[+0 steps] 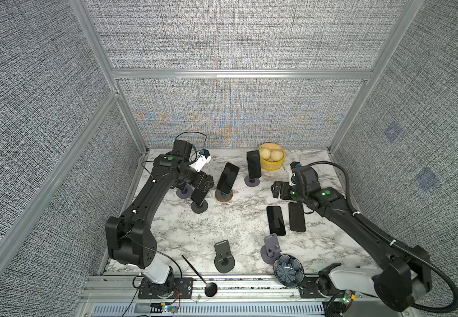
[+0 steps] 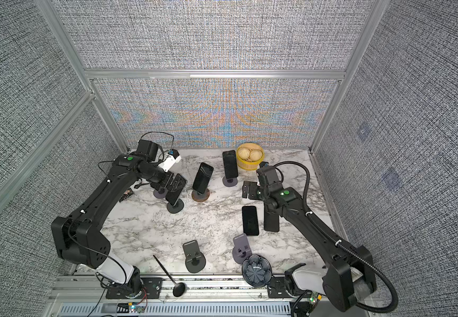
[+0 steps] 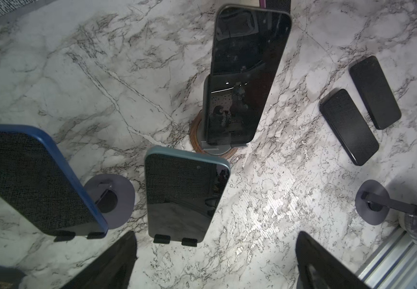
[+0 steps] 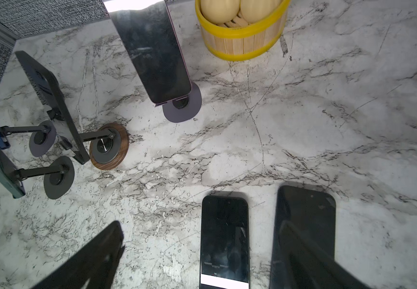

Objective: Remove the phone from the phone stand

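Several phones stand upright on stands: a teal-edged phone (image 3: pixel 184 192), a blue-edged phone (image 3: pixel 30 178) to its left, a dark phone (image 1: pixel 227 178) on a wood-rimmed base, and another dark phone (image 1: pixel 253 163) farthest back. My left gripper is open above the teal-edged phone, nothing between its fingers; the top left view shows it partly covering that phone. Open and empty, my right gripper (image 1: pixel 275 190) hangs over the table right of the standing phones. Two phones lie flat below it, a narrower one (image 4: pixel 224 240) and a wider one (image 4: pixel 309 216).
A yellow-rimmed basket (image 1: pixel 272 163) of buns sits at the back. Two empty stands, one black (image 1: pixel 224 259) and one purple-grey (image 1: pixel 270 250), occupy the front, beside a dark flower-shaped bowl (image 1: pixel 288 271). A black ladle (image 1: pixel 210 288) lies front left. The centre table is bare.
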